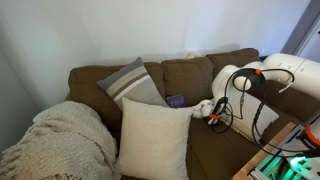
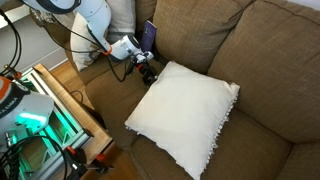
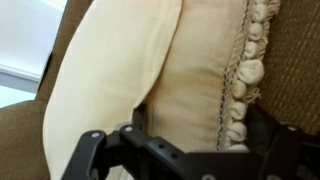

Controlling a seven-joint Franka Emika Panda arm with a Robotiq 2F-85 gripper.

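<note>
A white pillow with beaded trim lies on the brown couch, leaning up in exterior view 1 and spread across the seat in exterior view 2. My gripper is open at the pillow's edge. In the wrist view, a fold of pale fabric and the knotted trim extend down between the separated fingers. Whether the pads touch the cloth, I cannot tell. From outside, the gripper is beside the pillow's upper corner, its fingertips small and partly hidden.
Against the couch back rests a striped grey pillow, with a small dark purple item near it. A fluffy cream blanket covers the left end. Another white pillow is behind the arm. Bare seat shows right of the pillow.
</note>
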